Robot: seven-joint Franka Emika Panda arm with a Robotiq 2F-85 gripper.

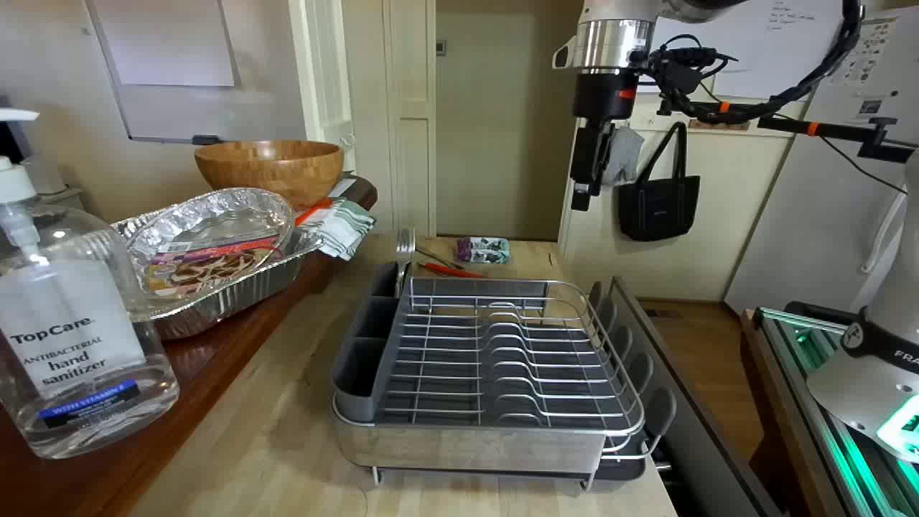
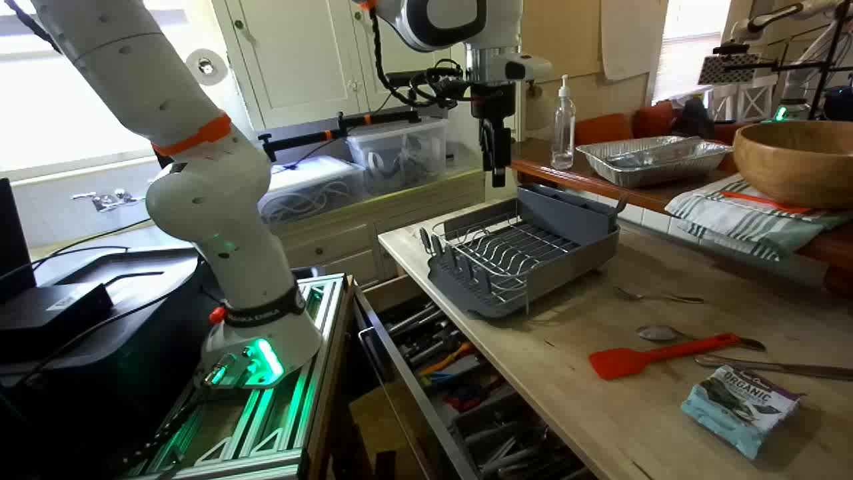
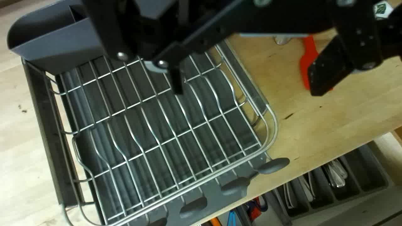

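High above the counter hangs my gripper, pointing down. In the wrist view its black fingertips stand wide apart, open, with nothing between them. Below is an empty dish rack (image 3: 158, 139) with steel wires and a grey utensil holder (image 3: 56, 41) along one side. In exterior view 2 a red spatula (image 2: 632, 361) lies on the counter in front of the rack. Near it are a fork (image 2: 660, 297), a spoon (image 2: 660, 333), another long metal utensil (image 2: 776, 367) and a blue and white snack packet (image 2: 742, 409).
A drawer (image 2: 400, 384) full of utensils stands pulled out beside the counter. On the raised wooden ledge are a sanitizer bottle (image 1: 77, 327), foil trays (image 1: 207, 293), a wooden bowl (image 1: 271, 168) and a striped cloth (image 1: 340, 225). Utensils and a snack packet lie around the spatula.
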